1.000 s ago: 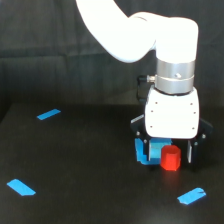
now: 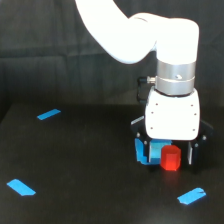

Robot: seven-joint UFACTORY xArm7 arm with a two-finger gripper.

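My white gripper (image 2: 169,153) is low over the right side of the dark table, pointing down. Its dark fingers stand apart, one to the left and one at the right (image 2: 190,153). A red block (image 2: 171,158) with an angular outline lies in the space between them, nearer the right finger. Just left of it is a blue block (image 2: 156,150), partly covered by the hand. More blue (image 2: 140,150) shows further left, beyond a dark strip; whether it belongs to the same block I cannot tell. Contact between fingers and blocks is hard to make out.
Blue strips lie flat on the table: one at the back left (image 2: 49,114), one at the front left (image 2: 21,187), one at the front right (image 2: 191,196). The table's left and middle are otherwise clear. A dark curtain (image 2: 50,60) hangs behind.
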